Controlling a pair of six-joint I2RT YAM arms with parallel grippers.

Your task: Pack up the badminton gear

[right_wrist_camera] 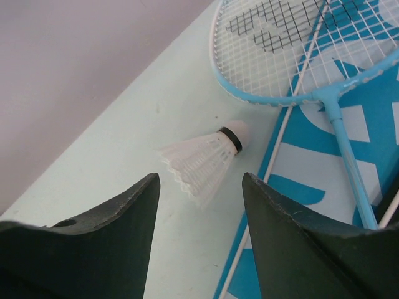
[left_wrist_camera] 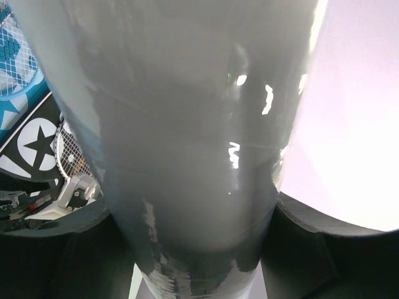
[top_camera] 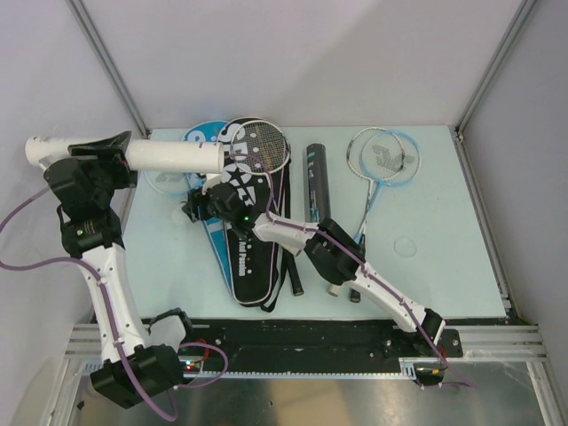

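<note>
My left gripper (top_camera: 111, 160) is shut on a long white shuttlecock tube (top_camera: 177, 155), held horizontal over the upper left; the tube fills the left wrist view (left_wrist_camera: 187, 124). My right gripper (top_camera: 195, 204) hovers open at the left edge of the blue and black racket bags (top_camera: 248, 266), its fingers either side of a white shuttlecock (right_wrist_camera: 209, 159) lying on the table beside the blue bag (right_wrist_camera: 299, 187). A blue racket (right_wrist_camera: 343, 149) rests on that bag, and a white-framed racket (top_camera: 260, 146) on the black bag.
A dark tube (top_camera: 316, 182) lies right of the bags. Two crossed rackets (top_camera: 386, 155) and a small ring (top_camera: 405, 247) are on the right side of the table (top_camera: 444, 266), which is otherwise mostly clear.
</note>
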